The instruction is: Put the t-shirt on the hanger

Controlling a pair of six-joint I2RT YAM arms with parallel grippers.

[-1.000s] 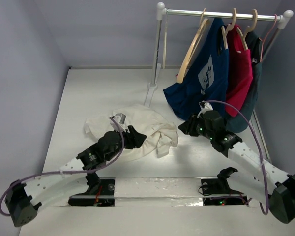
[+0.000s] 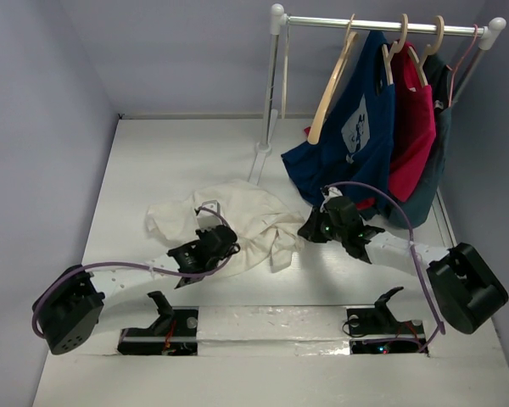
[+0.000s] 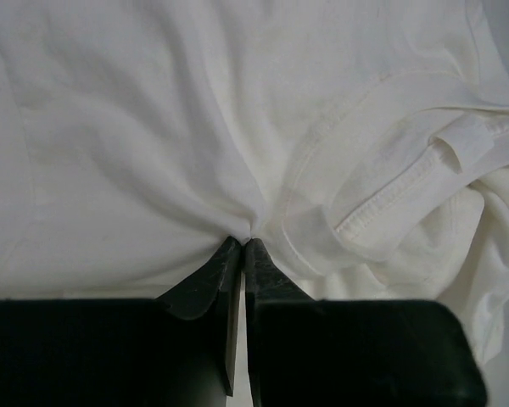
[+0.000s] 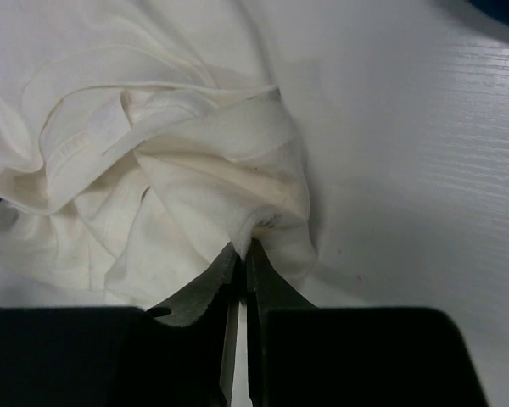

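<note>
A cream t-shirt [image 2: 250, 208] lies crumpled on the white table in the top view, between my two arms. The left gripper is shut, its tips touching together at the end of a raised cloth ridge that gathers into them. At the shirt's right end, my right gripper has its fingertips drawn together on a bunched fold. A wooden hanger [image 2: 332, 89] hangs empty from the rail, above and behind the shirt. The shirt's neck opening cannot be made out for sure.
The metal rail [image 2: 373, 25] also carries a blue garment [image 2: 348, 127], a red garment [image 2: 411, 119] and a dark green garment [image 2: 433, 161] at the right. The rack's post base [image 2: 260, 153] stands behind the shirt. Bare table lies at the left.
The left gripper has closed from open, and the right has nearly closed. The left gripper has turned and moved well down and a little left onto the shirt. The right has shifted a little left, reaching the shirt's edge.
</note>
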